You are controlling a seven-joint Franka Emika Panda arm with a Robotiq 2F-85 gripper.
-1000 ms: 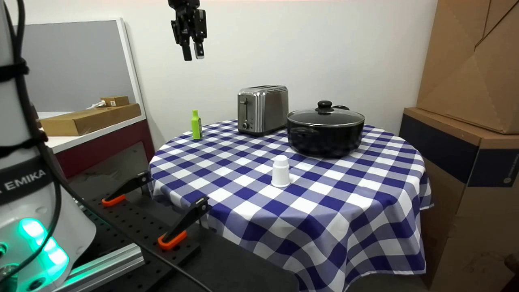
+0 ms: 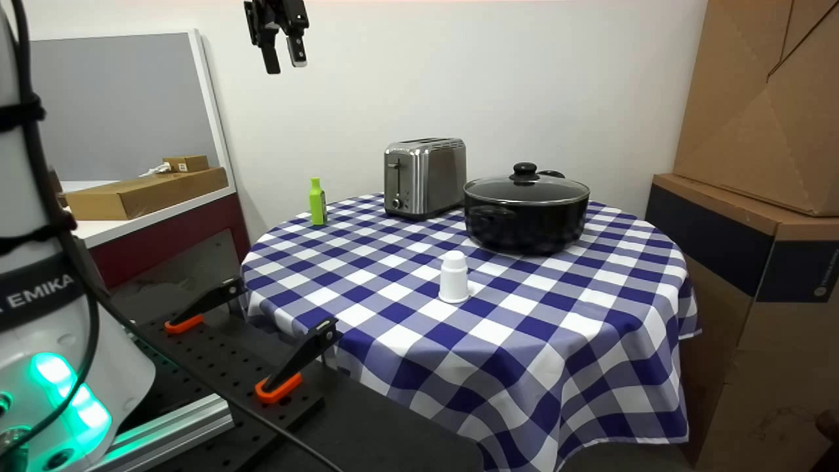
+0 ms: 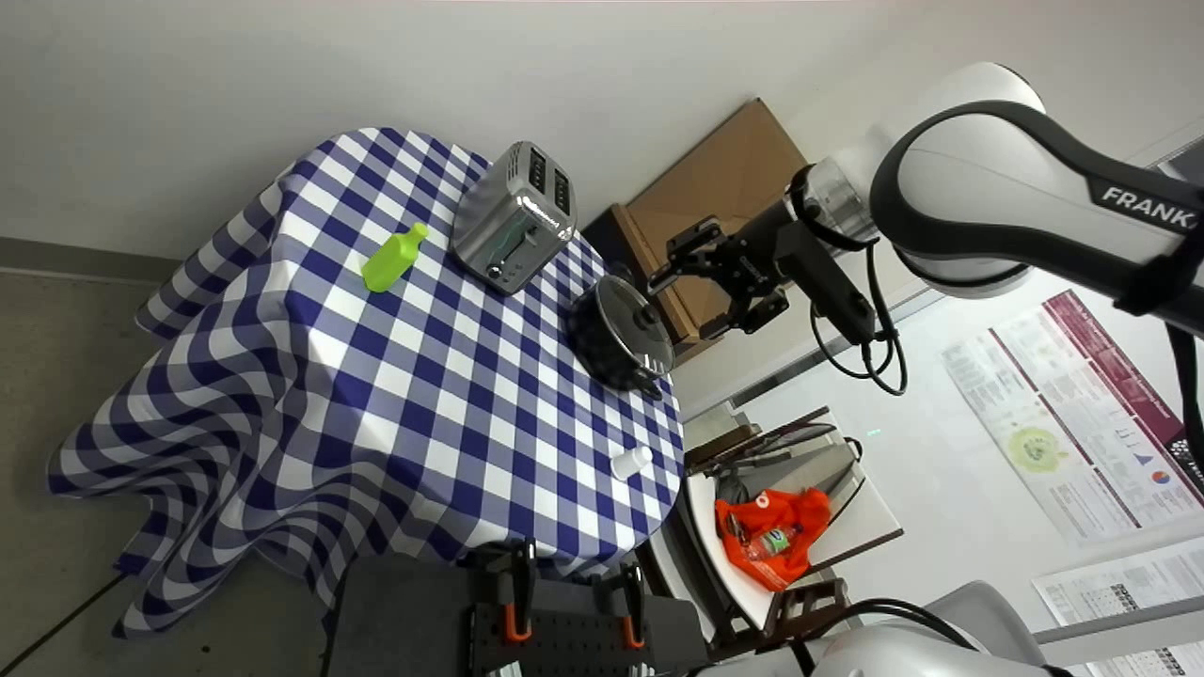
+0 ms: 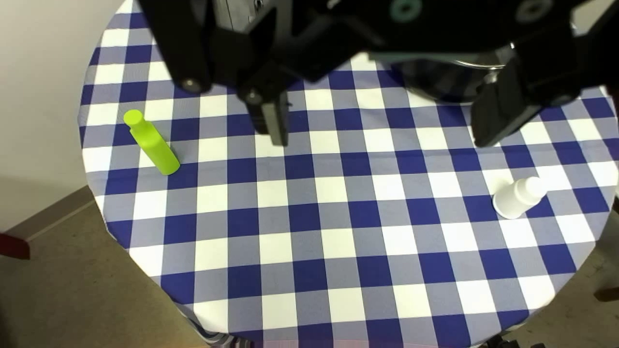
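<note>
High above the table, my gripper stands open and empty, its fingers apart and pointing down. The wrist view shows the same open gripper with only tablecloth below the gap. A green bottle stands upright at the table's far left; from the wrist it is the green bottle on the left. Nearer the front, a white bottle stands on the cloth, seen as the white bottle at right from the wrist. Neither bottle touches the gripper.
A steel toaster stands at the back, with a lidded black pot to its right. The checked tablecloth is bare between the bottles. Two clamps, one a black clamp, sit by the table's near left edge. Cardboard boxes rise at right.
My gripper has moved up and to the left in exterior view 1, still open. Bottles, toaster and pot have stayed where they were.
</note>
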